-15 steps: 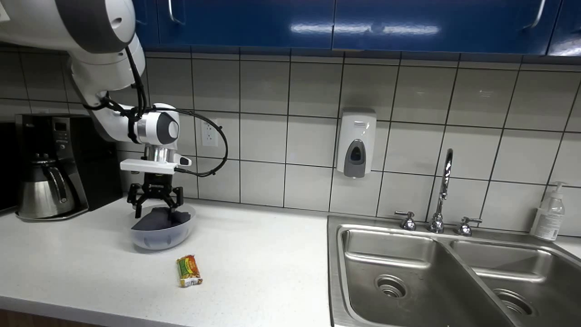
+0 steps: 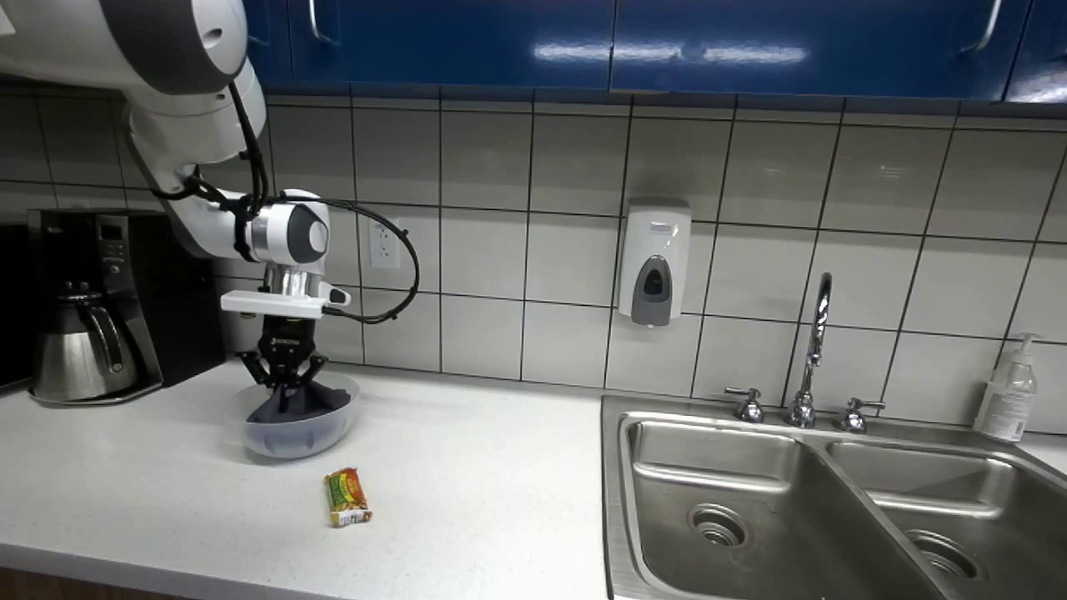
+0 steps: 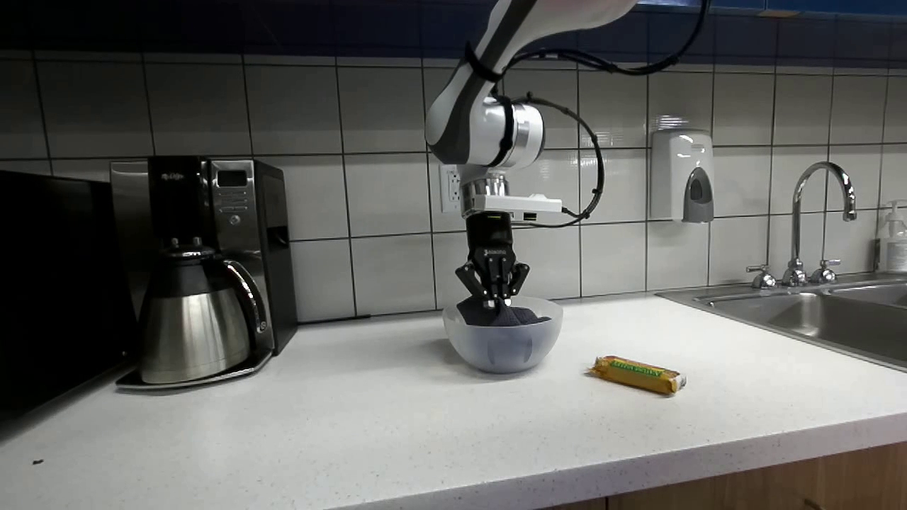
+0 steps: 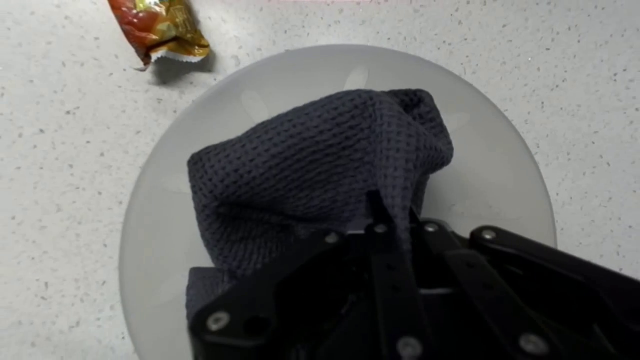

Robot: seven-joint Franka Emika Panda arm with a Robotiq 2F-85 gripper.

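Note:
A dark grey waffle-weave cloth (image 4: 300, 162) lies bunched inside a translucent bowl (image 4: 159, 240). In exterior view 2 the bowl (image 3: 502, 348) stands on the counter below the arm, the cloth (image 3: 480, 313) showing at its rim. My gripper is shut on a raised fold of the cloth, which runs between its fingers. From exterior view 1, the gripper (image 2: 289, 388) points straight down into the bowl (image 2: 300, 437), and the cloth (image 2: 325, 397) spreads around its fingertips. Part of the cloth is hidden under the gripper in the wrist view.
A wrapped snack bar (image 3: 638, 374) lies on the counter near the bowl. The coffee maker with its steel carafe (image 3: 195, 323) stands to the left, and the sink (image 2: 720, 480) is at the right. Between bowl and sink the counter (image 2: 480, 470) is mostly clear.
The gripper's fingers were spread wide above the cloth a second ago; they have closed on it and drawn up a fold. Arm, bowl and snack bar look unmoved.

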